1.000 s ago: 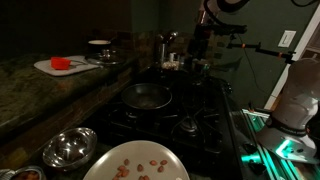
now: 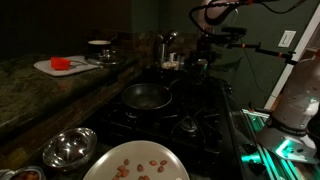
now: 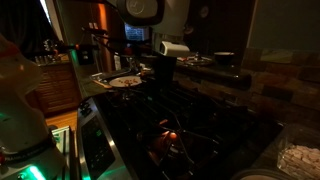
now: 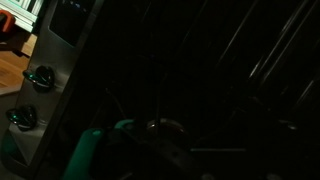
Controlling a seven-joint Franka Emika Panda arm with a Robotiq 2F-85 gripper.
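Observation:
My gripper [image 2: 201, 64] hangs over the far part of the dark stove [image 2: 215, 101], with its arm reaching in from the right. It stands open, though its fingers are mostly lost in shadow. In the wrist view, dark gripper parts lie along the bottom, above the black stovetop [image 4: 190, 65]; no held object shows. A black pan [image 2: 146, 96] rests on the stove to the left of the gripper. Nearer the camera, a white plate [image 2: 104, 164] bears several small reddish-brown pieces. A metal bowl [image 2: 70, 148] is beside the plate.
A red item [image 2: 60, 63] lies on a white board [image 2: 48, 70] on the left counter. Stove knobs [image 4: 40, 76] line the front edge. The same white plate [image 3: 127, 81] is at the far end in the second exterior view. Much of the stovetop is too dark to read.
My gripper has come down somewhat toward the far part of the stove over the last second. The pan, plate and bowl have not moved.

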